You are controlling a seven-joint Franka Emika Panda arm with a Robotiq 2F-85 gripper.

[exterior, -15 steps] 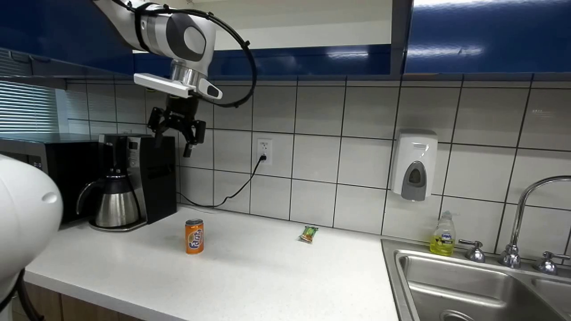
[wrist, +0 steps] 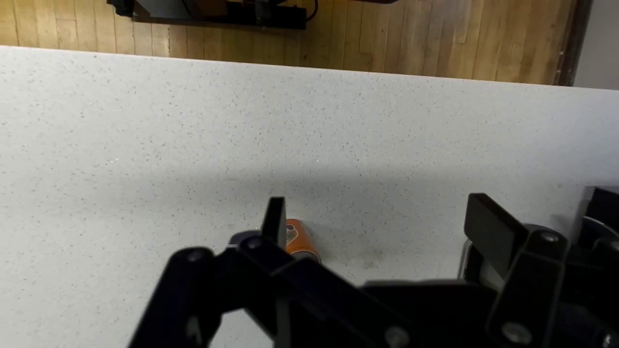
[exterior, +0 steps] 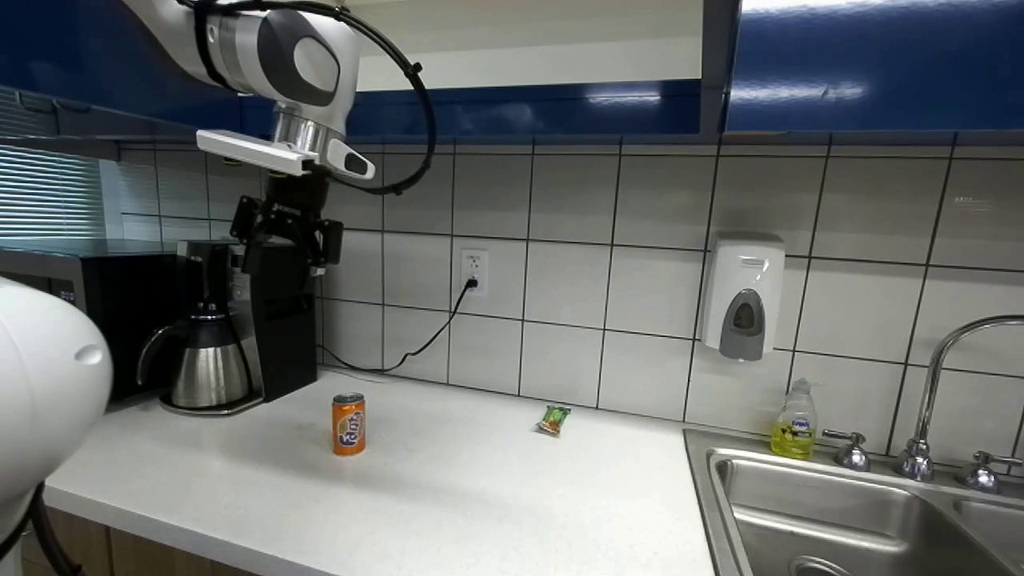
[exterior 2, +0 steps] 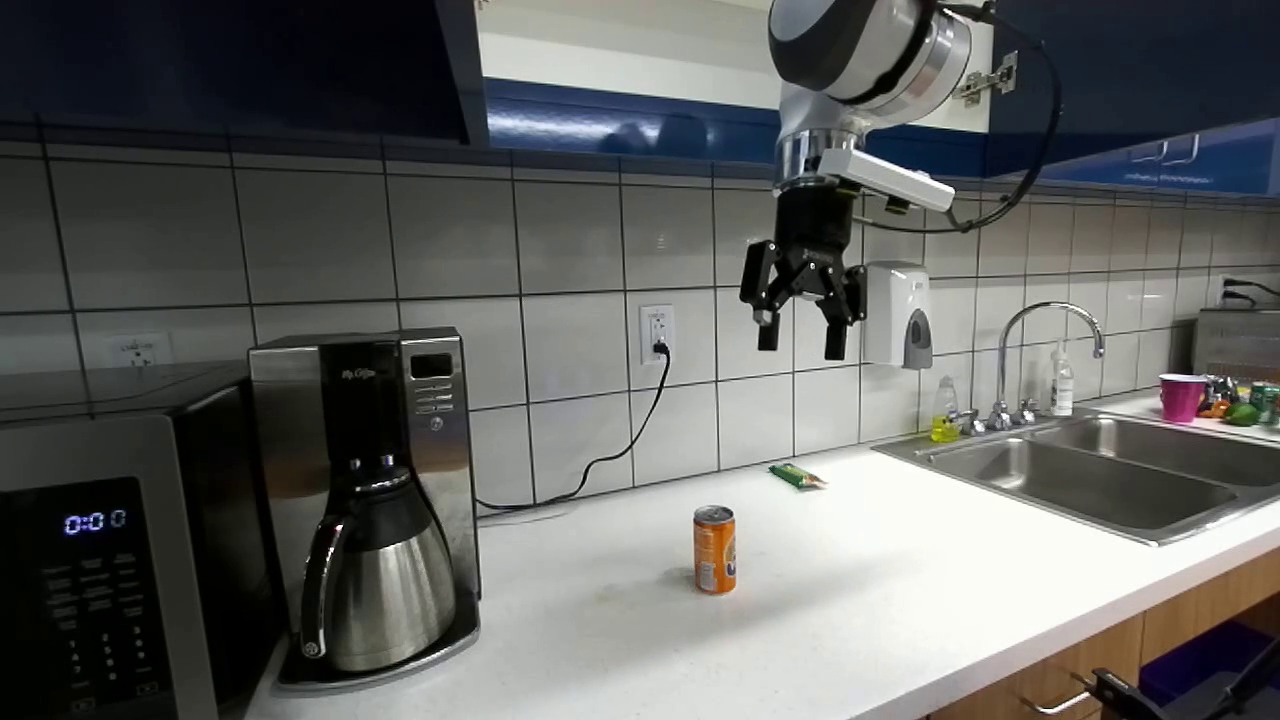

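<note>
An orange Fanta can (exterior: 348,424) stands upright on the white counter, in front and to the right of the coffee maker. In exterior view 2 the can (exterior 2: 715,551) is near the middle of the counter. My gripper (exterior: 286,258) hangs open and empty, well above the counter at about outlet height. The wrist view shows its fingers (wrist: 497,232) wide apart, with the can (wrist: 300,239) far below and partly hidden by the left finger. A small green snack packet (exterior 2: 797,476) lies flat by the backsplash, apart from the can.
The coffee maker (exterior 2: 438,492) with its steel carafe and a microwave (exterior 2: 108,576) stand at the left. A plugged-in cord (exterior: 422,347) runs along the wall. The sink (exterior: 826,509) and soap bottle (exterior: 794,422) are at the right. Open counter lies between can and sink.
In exterior view 1 my arm and gripper have moved left and slightly down, towards the coffee maker. The can and the packet have stayed in place.
</note>
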